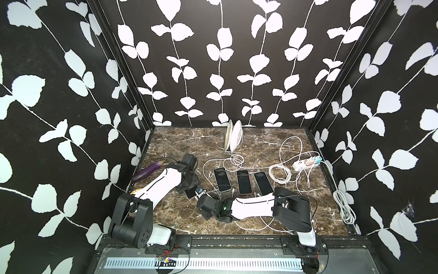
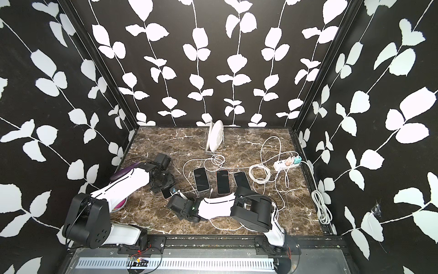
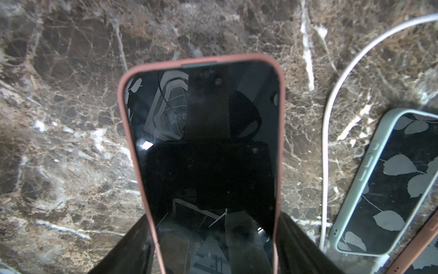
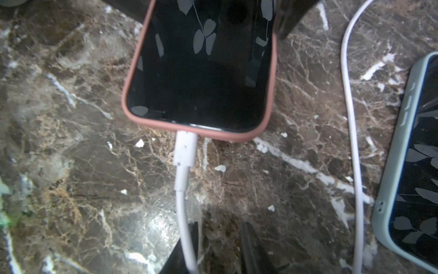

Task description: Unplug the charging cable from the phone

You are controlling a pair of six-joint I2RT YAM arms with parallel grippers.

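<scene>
A black-screened phone in a pink case is gripped across its long sides by my left gripper; in the right wrist view, that phone's bottom end shows. From its bottom edge comes the white plug (image 4: 185, 149) of the charging cable (image 4: 182, 210), touching the edge. My right gripper is part open below the plug, with marble showing between its fingers. The cable runs down over the left finger, and I cannot tell whether any of it lies between them. In the top left view, both grippers (image 1: 199, 195) meet near the phone.
A pale green-cased phone (image 3: 387, 182) lies to the right, a white cable (image 3: 326, 137) between it and the held phone. Two more phones (image 1: 244, 181) lie beyond it. A white power strip (image 1: 306, 163) with coiled cables is at the right, plates (image 1: 235, 136) at the back, an eggplant (image 1: 147, 171) at left.
</scene>
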